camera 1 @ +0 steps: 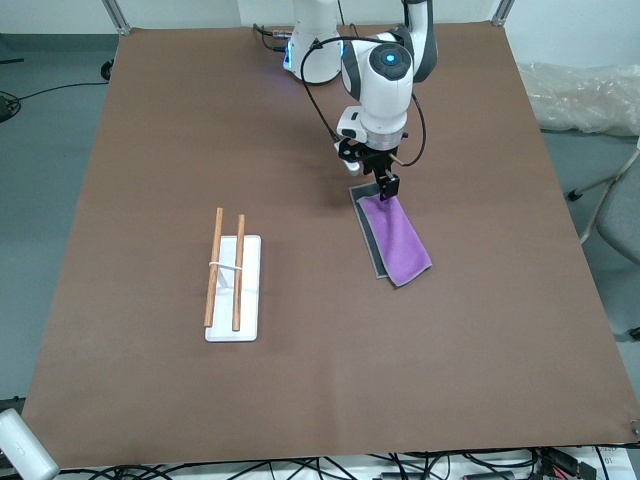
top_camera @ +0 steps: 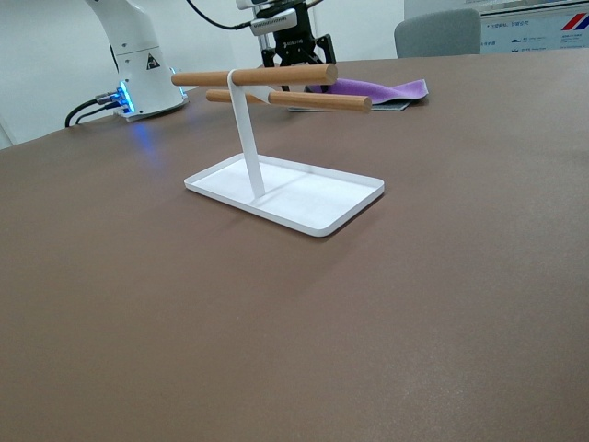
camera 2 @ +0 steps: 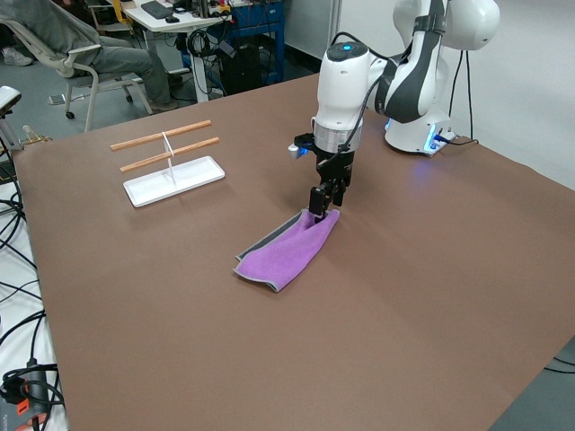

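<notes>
My black gripper [camera 1: 385, 185] points down at the far end of a folded purple cloth [camera 1: 398, 240] with a grey layer, its fingertips at the cloth; whether they are open or shut is not clear. In the right view the gripper [camera 2: 320, 208] meets the cloth [camera 2: 287, 247] the same way. Left of it stands a white rack tray [camera 1: 245, 315] carrying two horizontal wooden bars [camera 1: 214, 260]. In the top view the rack [top_camera: 313, 207] partly hides the cloth [top_camera: 386, 92].
The brown table [camera 1: 420, 370] is otherwise clear. A grey chair [camera 1: 620, 215] stands beyond its right edge in the left view, and cables run along the near edge below.
</notes>
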